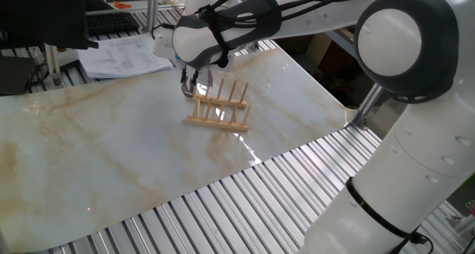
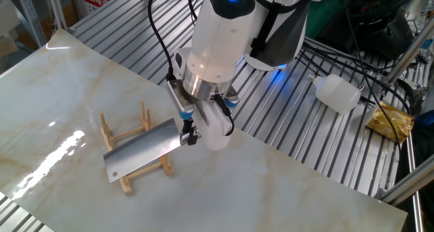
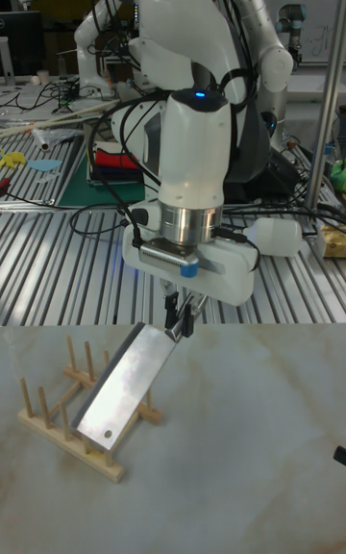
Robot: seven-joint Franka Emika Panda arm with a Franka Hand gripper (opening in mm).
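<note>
A cleaver with a broad silvery blade (image 2: 141,151) (image 3: 125,395) slants across the wooden peg rack (image 2: 126,185) (image 3: 77,448). Its handle end lies between the black fingers of my gripper (image 2: 190,132) (image 3: 180,320), which is shut on it. The blade covers part of the rack in the second and third views; whether it rests on the wood or hangs just above is hard to tell. From the first view, the rack (image 1: 217,124) stands on the marbled tabletop in front of my gripper (image 1: 191,88), and the blade is mostly hidden there.
The marbled tabletop (image 1: 96,157) is largely bare around the rack. Beyond its edge lies a slatted metal surface (image 2: 285,117) with a white bottle-like object (image 2: 337,94) and a gold packet (image 2: 391,123). Papers (image 1: 125,56) lie behind the tabletop. A small dark object (image 3: 341,455) shows at the right edge.
</note>
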